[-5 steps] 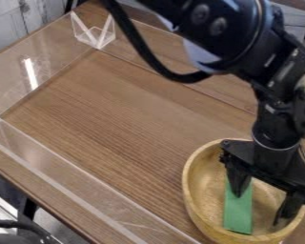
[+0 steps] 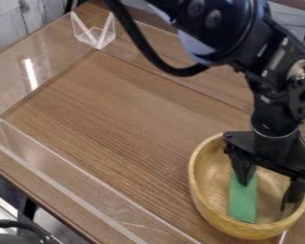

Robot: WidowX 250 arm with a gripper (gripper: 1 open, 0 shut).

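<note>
A yellow bowl (image 2: 206, 195) sits at the table's lower right, with a green rectangular object (image 2: 242, 202) lying inside it. My black gripper (image 2: 267, 186) is low over the bowl, its fingers spread apart at the bowl's upper part, one above the green object's top end and the other toward the right side. Nothing shows held between them; the green object's far end is partly hidden by the gripper.
The wooden table (image 2: 111, 114) is clear across the middle and left. A clear plastic holder (image 2: 94, 27) stands at the back left. Cables and dark items lie beyond the front left edge.
The gripper has risen slightly and moved a little toward the back of the table. The bowl and green object have shifted slightly in view.
</note>
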